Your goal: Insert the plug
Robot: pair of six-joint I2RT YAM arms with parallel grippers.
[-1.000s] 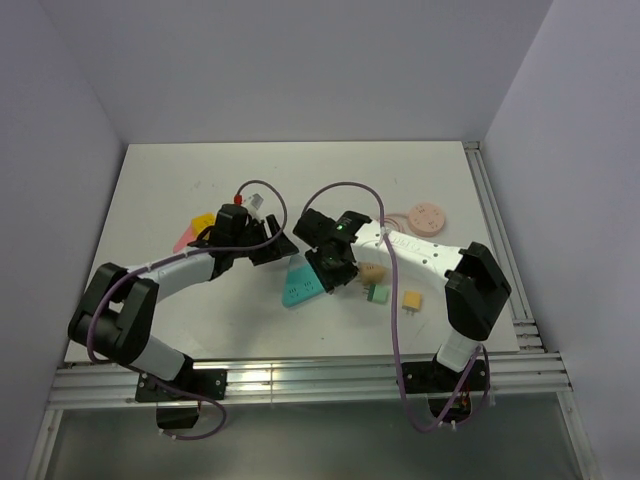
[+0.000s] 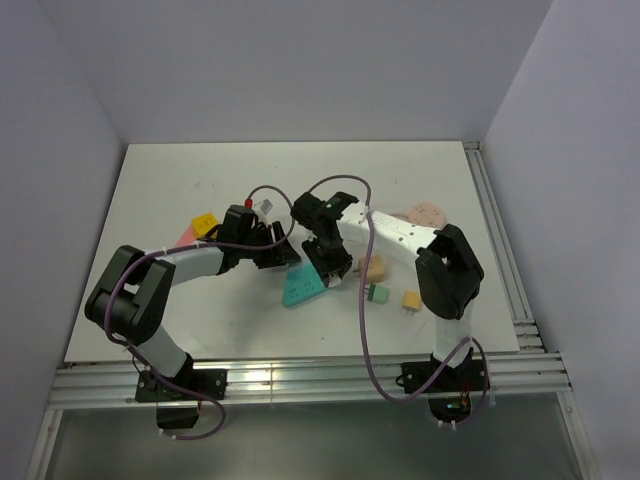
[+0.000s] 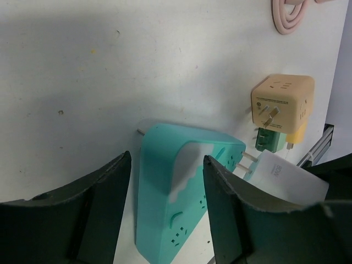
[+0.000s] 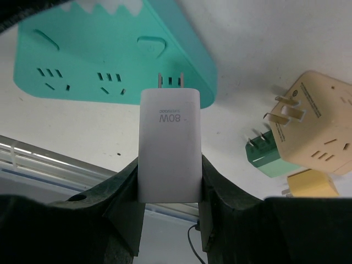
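Observation:
My right gripper is shut on a white 80W plug (image 4: 169, 137), whose prongs point at the slotted face of the turquoise power strip (image 4: 71, 77); contact cannot be told. In the left wrist view this plug (image 3: 280, 176) is beside the strip's upper right end, prongs toward it. My left gripper is part open around the near end of the strip (image 3: 154, 214), one finger either side; whether they touch it is unclear.
A beige adapter (image 4: 313, 115), a green plug (image 4: 267, 159) and a yellow one (image 4: 311, 184) lie right of the strip. A pink coiled cord (image 3: 289, 16) is farther back. The front of the table (image 2: 250, 330) is clear.
My left gripper has moved down and slightly right onto the strip's end. The right arm has swung somewhat left, its gripper staying near the strip with the plug.

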